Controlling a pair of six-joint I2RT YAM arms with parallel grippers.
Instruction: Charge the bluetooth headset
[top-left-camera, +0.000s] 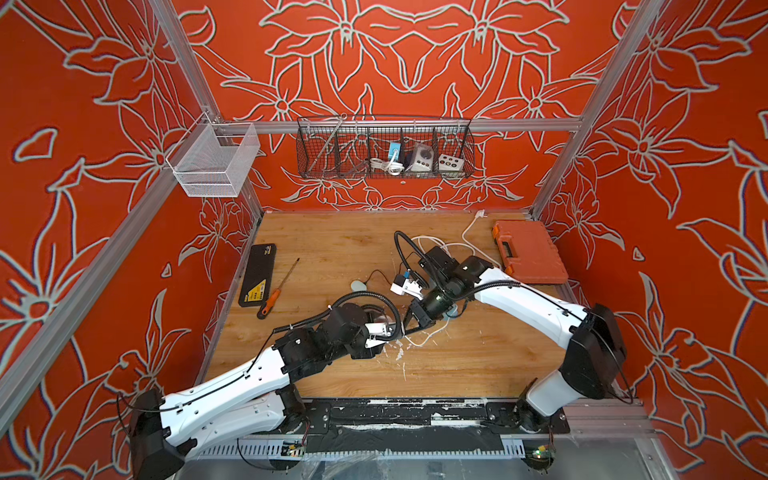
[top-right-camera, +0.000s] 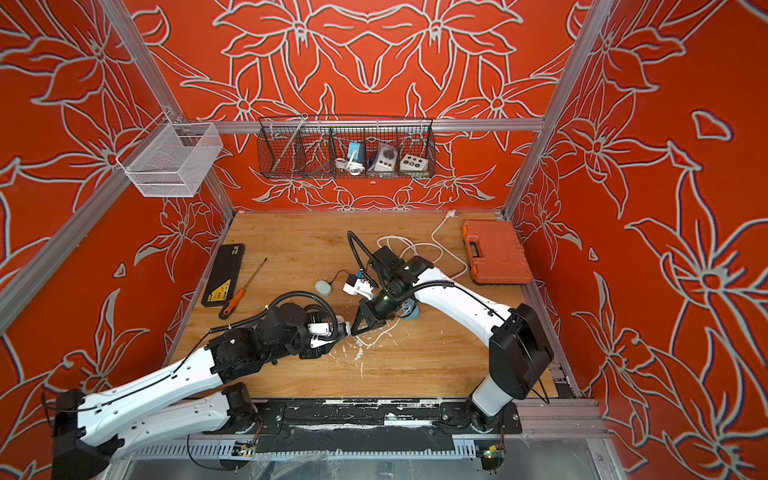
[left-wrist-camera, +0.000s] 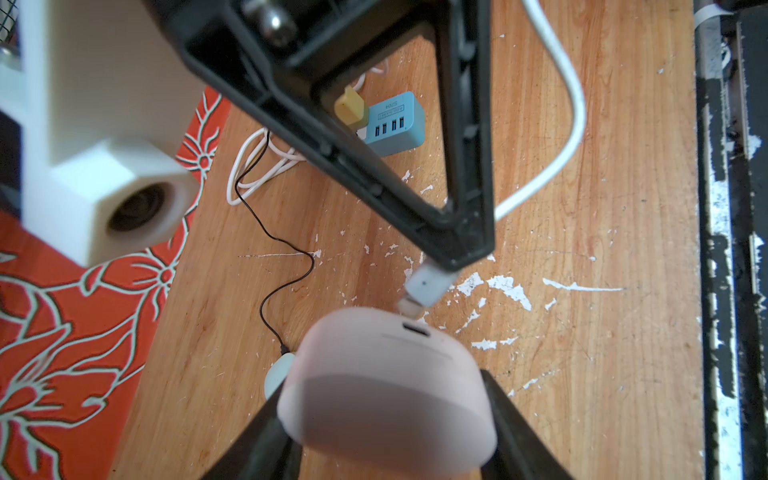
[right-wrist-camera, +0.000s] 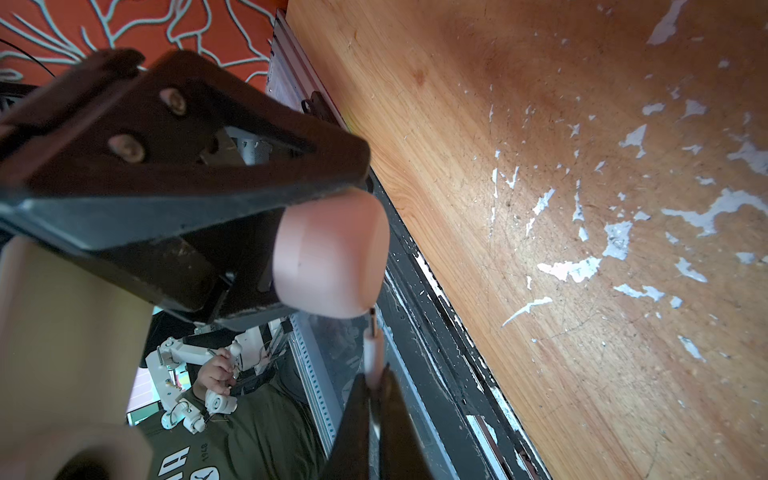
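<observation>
A pink headset case (left-wrist-camera: 388, 388) sits between the fingers of my left gripper, which is shut on it, with its small dark port turned toward my right gripper. That gripper is shut on the white charging cable at its plug (left-wrist-camera: 430, 280) end, whose tip is beside the case (right-wrist-camera: 328, 256) at the port's side, not inside it. In the left wrist view, a blue USB charger (left-wrist-camera: 400, 128) with the white cable lies on the table behind them.
An orange toolbox (top-left-camera: 528, 252) lies back right, a black box (top-left-camera: 256, 272) and screwdriver (top-left-camera: 272, 300) at left. A pale round disc (top-left-camera: 358, 286) on a dark cord lies mid-table. A wire basket (top-left-camera: 384, 148) with devices hangs on the back wall.
</observation>
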